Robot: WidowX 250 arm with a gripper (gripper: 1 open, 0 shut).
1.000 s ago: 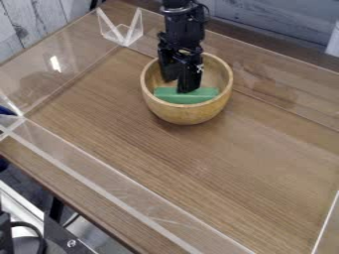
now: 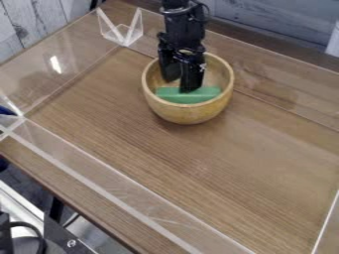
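A round wooden bowl (image 2: 188, 111) stands on the wooden table toward the upper middle, with a green block (image 2: 199, 94) lying inside it. My black gripper (image 2: 183, 77) reaches down from the top into the bowl, above and behind the green block. Its fingertips are dark and partly lost against the bowl's inside; I cannot make out whether anything is between them.
A clear plastic container (image 2: 122, 28) stands at the upper left. Black cables (image 2: 24, 233) lie at the lower left edge. The rest of the wooden table (image 2: 225, 184) is clear.
The gripper and arm sit slightly lower or shifted in the bowl, and the green block appears slightly moved. The differences are small.
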